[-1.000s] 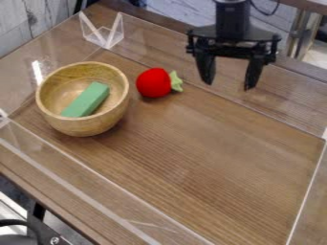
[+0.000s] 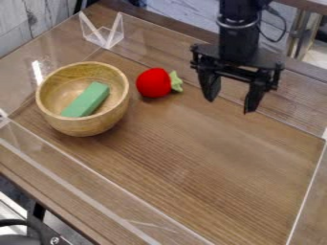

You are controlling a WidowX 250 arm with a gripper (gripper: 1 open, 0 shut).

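The black gripper (image 2: 231,86) is low over the right rear of the wooden table, fingers spread apart and pointing down, with nothing visible between them. To its left lies a red round object with a green top (image 2: 155,83), apart from it. A wooden bowl (image 2: 57,82) at the left holds a green block (image 2: 84,100).
A clear plastic item (image 2: 102,29) stands at the back left. The front and middle of the table (image 2: 205,182) are bare. A dark object sits at the bottom-left edge, partly out of view.
The gripper has come slightly forward and lower in the view over the last second. The bowl, green block and red object have not visibly moved.
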